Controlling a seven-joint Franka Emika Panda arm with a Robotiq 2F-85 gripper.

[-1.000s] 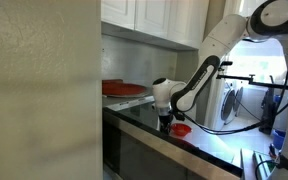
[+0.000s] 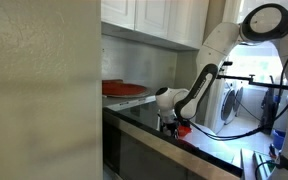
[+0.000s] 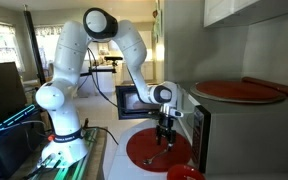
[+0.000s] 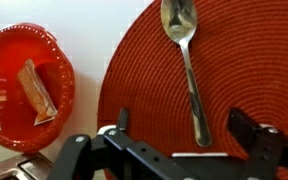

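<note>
A metal spoon (image 4: 191, 75) lies on a round red woven placemat (image 4: 134, 75), its bowl end at the top of the wrist view and its handle running down between my fingers. My gripper is open above the mat, with the handle end nearer the right finger and nothing held. In the second exterior view the gripper (image 3: 167, 138) points down over the placemat (image 3: 139, 147), close to the spoon (image 3: 158, 156). How high the fingertips are above the handle is hard to judge.
Left in the wrist view, a red bowl (image 4: 61, 95) holds a brown wrapped item (image 4: 36, 92). A grey box-like appliance (image 3: 224, 135) stands beside the mat, with a large red disc (image 3: 234, 91) on top. The white counter (image 3: 109, 160) is clear on the mat's other side.
In the first exterior view the arm has shifted right, toward the red bowl, now covering more of it. The gripper has moved lower.
</note>
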